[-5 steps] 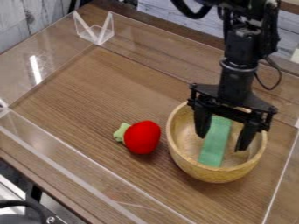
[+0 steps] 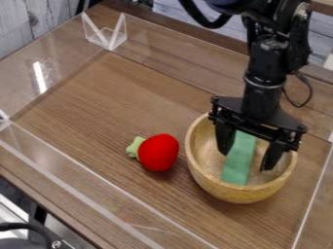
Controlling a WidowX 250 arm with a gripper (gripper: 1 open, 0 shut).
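Note:
My black gripper [image 2: 250,134] reaches down from the upper right into a light wooden bowl [image 2: 240,195], its fingers open on either side of the upper part of a green elongated object [image 2: 237,168] lying in the bowl. A red round object with a green end, like a toy strawberry [image 2: 159,153], lies on the table just left of the bowl.
The wooden table [image 2: 92,126] is mostly clear to the left and behind. A small clear plastic item [image 2: 101,31] stands at the back left, and dark cables lie at the bottom left corner.
Over the last second the gripper has shifted slightly about the bowl, still open. The green object and the strawberry look nearly unmoved.

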